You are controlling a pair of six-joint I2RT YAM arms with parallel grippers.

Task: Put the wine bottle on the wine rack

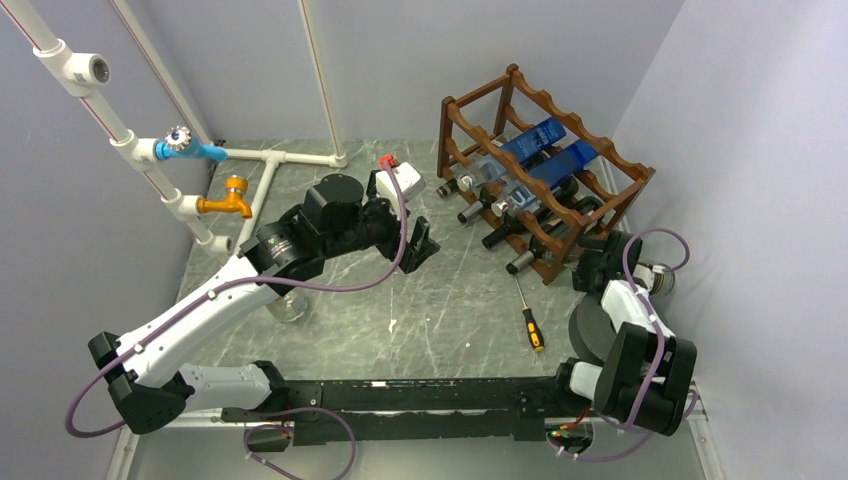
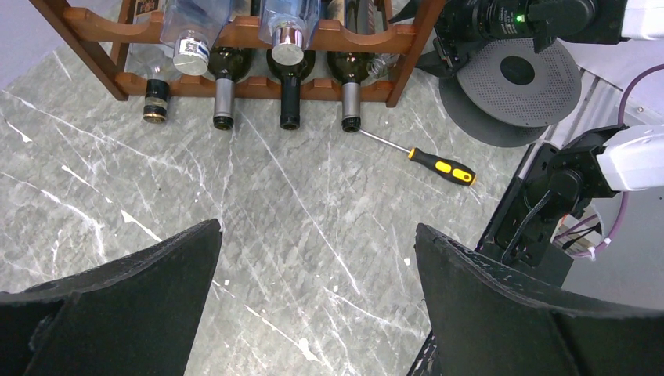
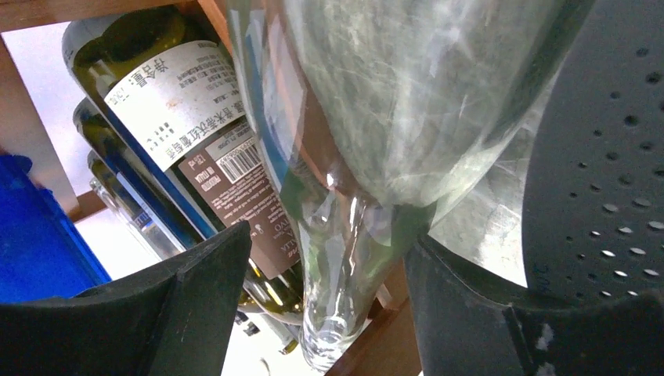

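Note:
The wooden wine rack point(image 1: 630, 170) stands at the back right with several bottles lying in it, two with blue labels point(image 1: 560, 165) on the upper level. My left gripper point(image 1: 418, 245) is open above the bare middle of the table, nothing between its fingers. My right gripper point(image 1: 590, 262) is low at the rack's front right corner. In the right wrist view a clear greenish bottle point(image 3: 344, 258) lies between and beyond its fingers, close to bottles in the rack; whether the fingers touch it cannot be told.
A screwdriver point(image 1: 532, 325) lies in front of the rack. Dark perforated round plates point(image 2: 501, 94) sit right of it. White pipes with taps point(image 1: 225, 200) run along the left. The middle of the table is clear.

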